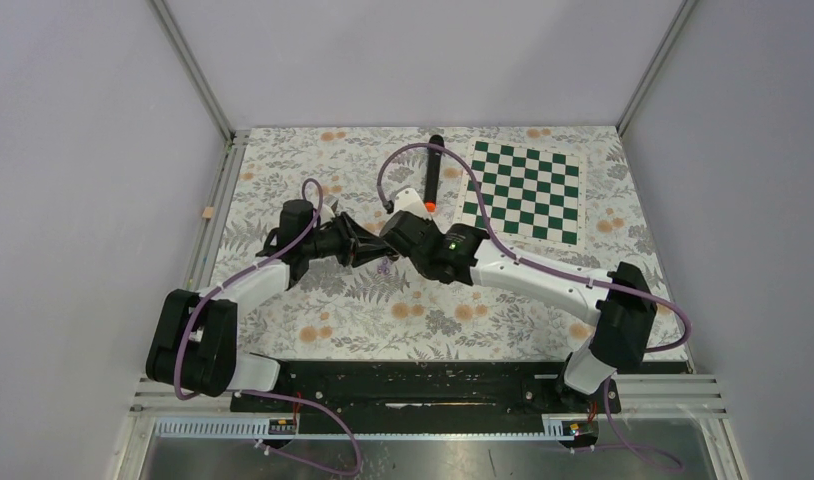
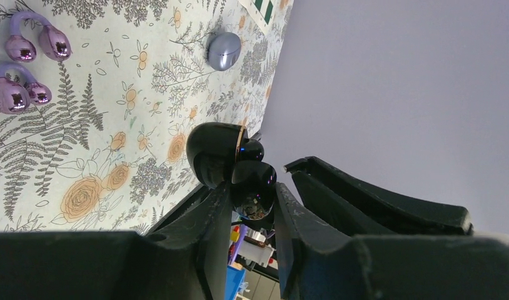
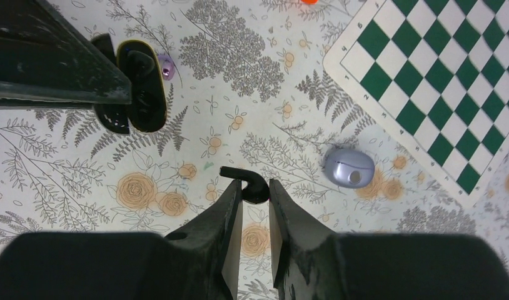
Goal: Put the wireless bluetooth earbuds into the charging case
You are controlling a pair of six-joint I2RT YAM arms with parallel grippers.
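Note:
The black charging case, lid open, is held up by my left gripper, shut on it; in the right wrist view its open tray shows upper left. My right gripper is shut on a black earbud, stem pointing left, just right of and below the case in that view. In the top view both grippers meet near the table's middle, the right one partly hiding the case.
Purple earpieces lie on the floral mat. A silver oval object lies near the checkerboard. A black bar with an orange tip lies behind the grippers. The front mat is clear.

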